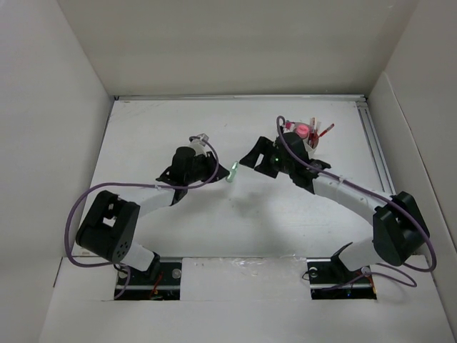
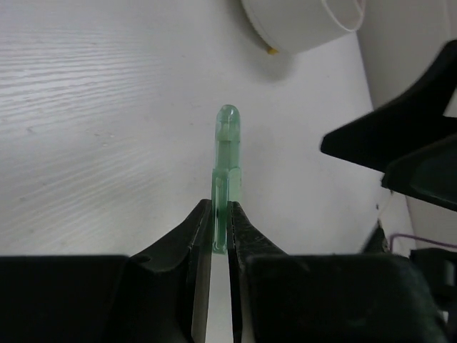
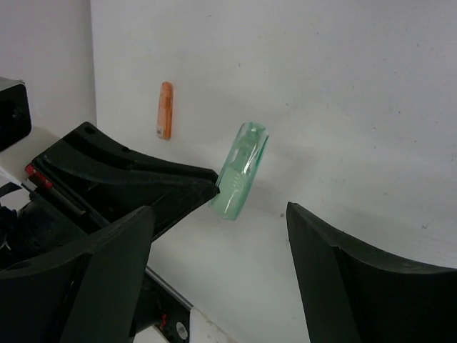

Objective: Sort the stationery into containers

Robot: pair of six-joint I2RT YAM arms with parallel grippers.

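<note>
My left gripper [image 1: 223, 171] is shut on a pale green translucent stick-like item [image 1: 233, 173], which points away from its fingertips [image 2: 227, 143] in the left wrist view. My right gripper [image 1: 253, 158] stands open just beside that item, which shows between and beyond its fingers in the right wrist view [image 3: 240, 168]. An orange stick [image 3: 165, 108] lies on the table in the right wrist view. At the back right, a white container [image 1: 309, 148] holds red, pink and other pieces of stationery, partly hidden by my right arm.
The white table [image 1: 235, 221] is clear across the front middle and back left. Walls enclose it at the back and both sides. The container's white body [image 2: 296, 21] shows at the top of the left wrist view, with a small yellow item by its base.
</note>
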